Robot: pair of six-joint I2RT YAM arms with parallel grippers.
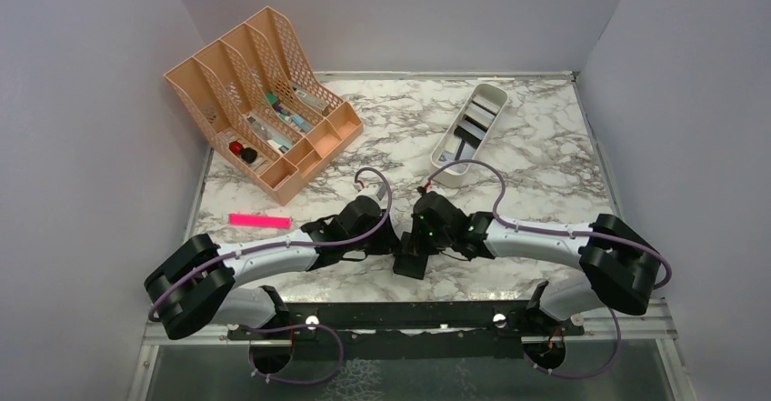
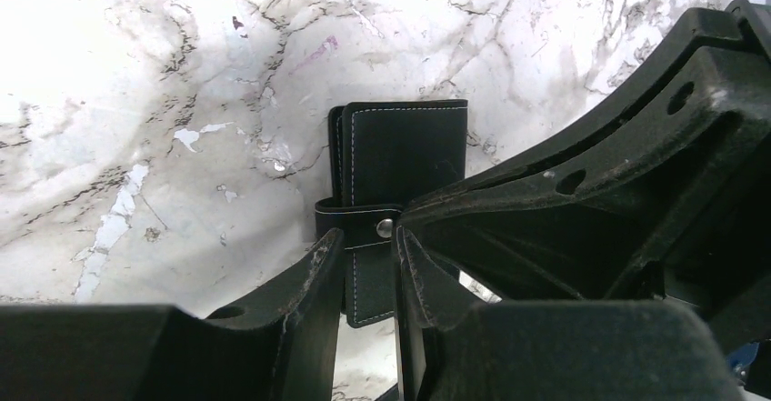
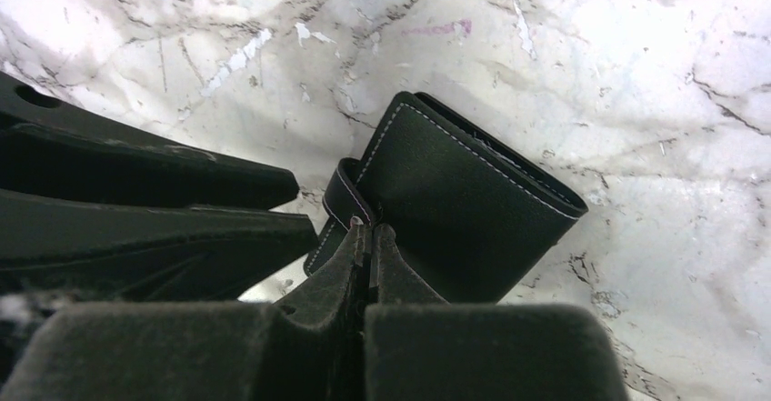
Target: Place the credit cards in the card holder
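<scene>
The black card holder (image 2: 409, 151) lies on the marble table near the front edge, folded, with a strap (image 3: 350, 196) and a metal snap (image 2: 385, 228) across it. My right gripper is shut, its tips at the strap by the snap; whether the thin strap is caught between them cannot be made out. On the other side of the strap my left gripper is open, a narrow gap between its fingers, close over the holder's left edge. No credit card can be clearly picked out.
A light grey tray (image 1: 503, 95) with several flat dark and pale pieces stands at the back right. The orange sorter (image 1: 341, 133) with small items is at the back left, a pink bar (image 1: 259, 221) in front of it. Both grippers are very close together.
</scene>
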